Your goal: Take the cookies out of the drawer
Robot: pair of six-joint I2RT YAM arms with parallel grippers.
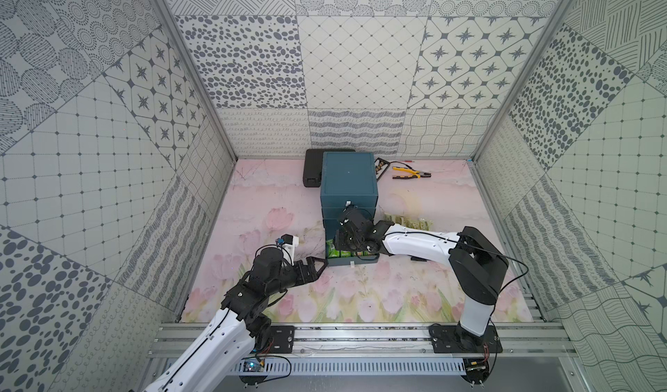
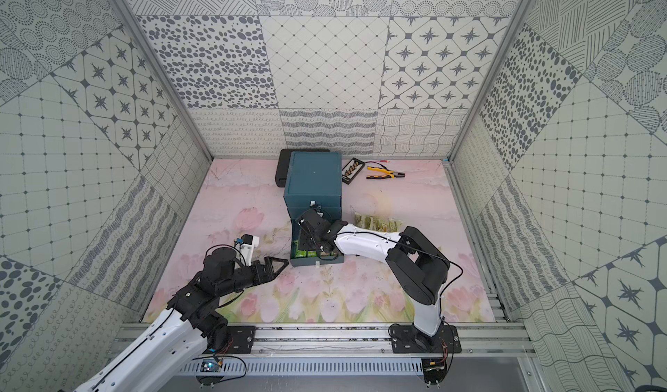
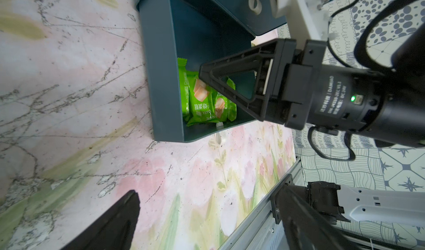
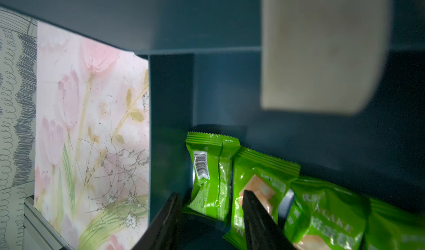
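An open drawer [image 3: 160,86] of a dark teal cabinet [image 1: 348,173] holds several green-wrapped cookie packs [image 4: 261,192], lying in a row along its front. My right gripper is down inside the drawer over the packs at the end of the row, its fingertips apart and no pack clearly between them; whether they touch is unclear. My left gripper hangs above the table just left of and in front of the drawer, open with nothing between its fingers. In the overhead views the right wrist hides much of the drawer.
A black case [image 1: 312,163] sits behind the cabinet, with pliers [image 1: 411,172] and a small tray [image 2: 352,170] to its right. Clear bags [image 2: 375,223] lie right of the drawer, partly behind the right arm. The table left of the drawer is clear.
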